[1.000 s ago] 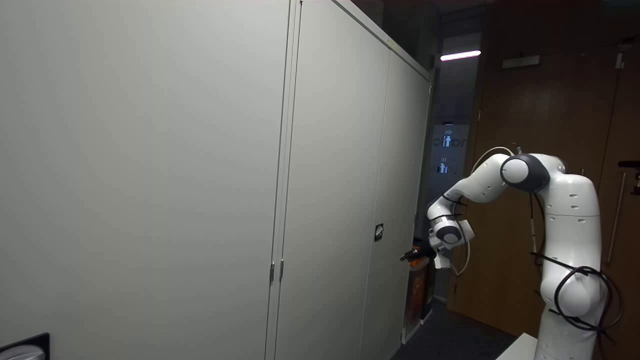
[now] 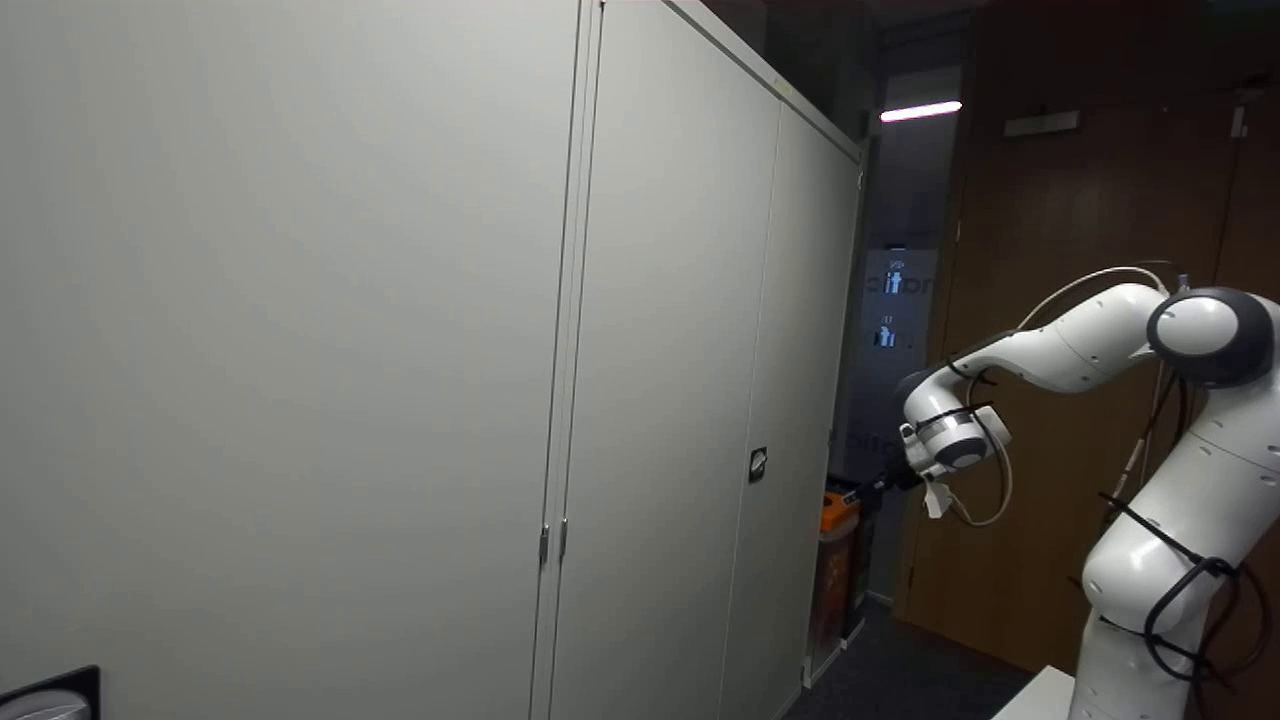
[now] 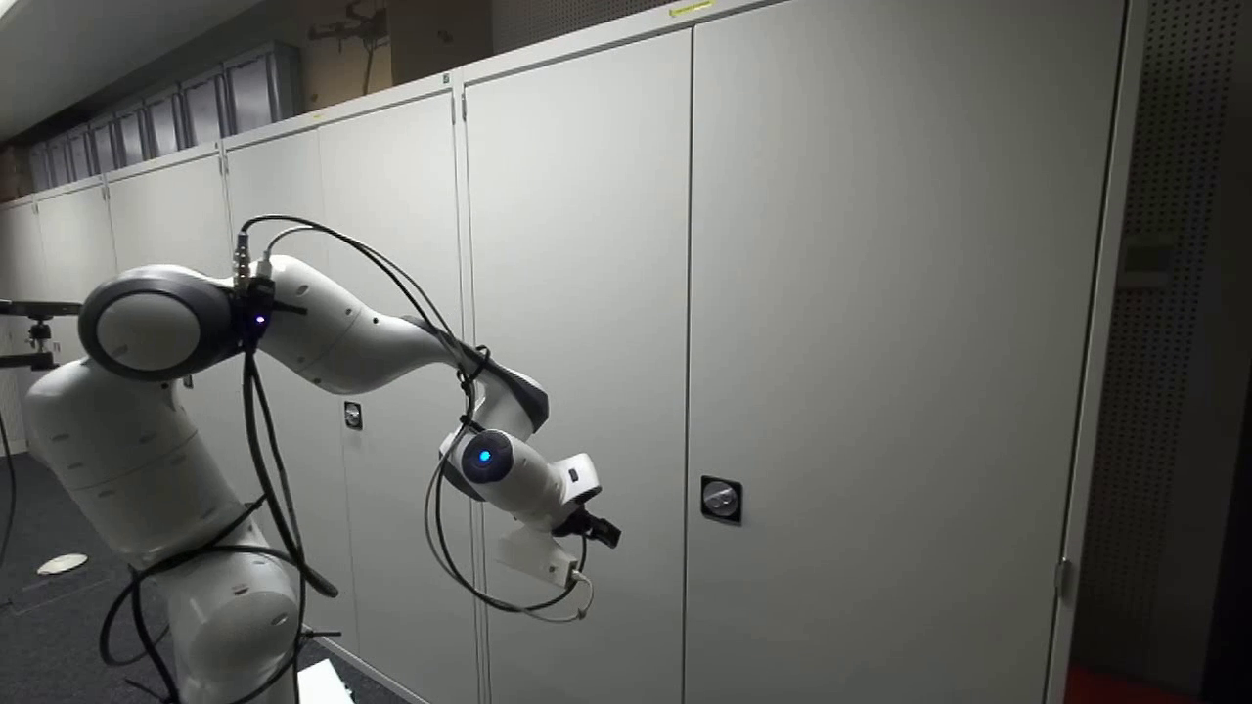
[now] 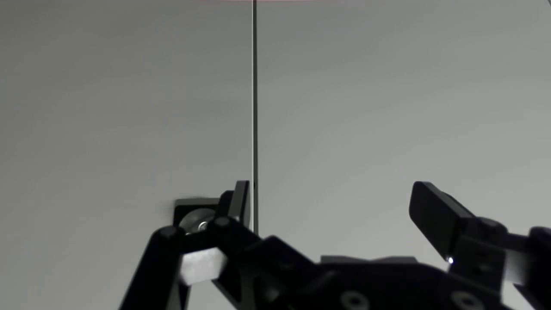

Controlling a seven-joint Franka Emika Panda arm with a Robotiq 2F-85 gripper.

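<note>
The tall grey cabinet stands with its doors closed, a dark seam running between them. A round silver lock handle on a black square plate sits just right of that seam in the second exterior view. My gripper is left of the handle there, apart from it. In the first exterior view the gripper hangs well right of the handle. Its fingers are spread wide in the wrist view, with only the cabinet face behind them. The left finger partly covers a round handle.
An orange-topped bin stands by the far end of the cabinet, behind the gripper in the first exterior view. A brown wooden door is behind the arm. Cables loop loosely around the wrist.
In the first exterior view, the arm has drawn back to the right, away from the cabinet, and the gripper is slightly higher. The cabinet doors and handle look the same.
</note>
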